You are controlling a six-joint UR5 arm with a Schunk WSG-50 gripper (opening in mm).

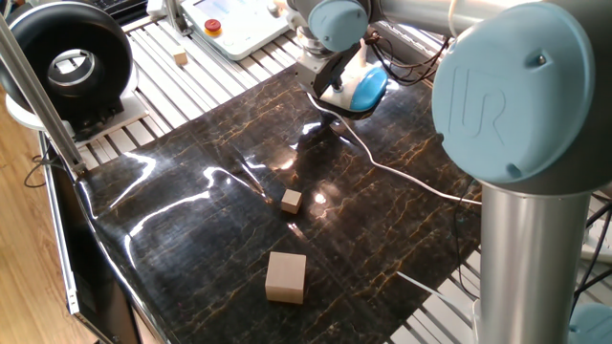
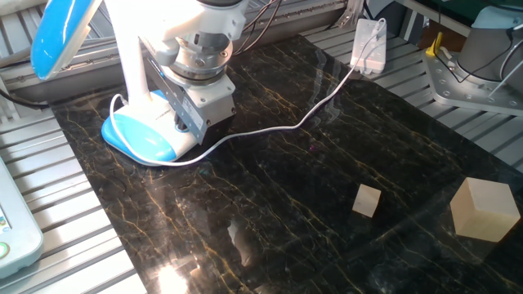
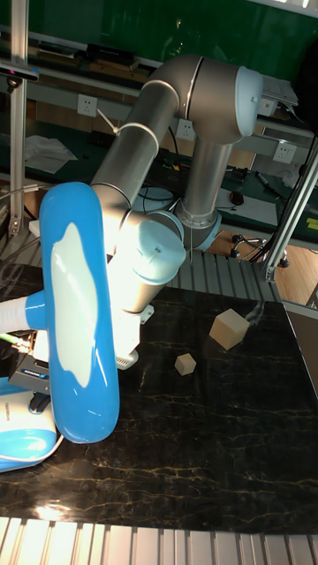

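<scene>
A blue and white desk lamp stands on the dark marbled board; its base and upright post show in exterior view 2. Its large blue head fills the left of exterior view 3. My gripper points down at the lamp's base, close to the foot of the post. Whether its tip touches the base cannot be made out, nor how its fingers stand. From above, the gripper is also over the base. A small wooden cube and a larger wooden block rest apart on the board.
A white cable runs from the lamp across the board to a white power strip. The teach pendant and a black ring-shaped device sit outside the board. Board space around the two wooden pieces is free.
</scene>
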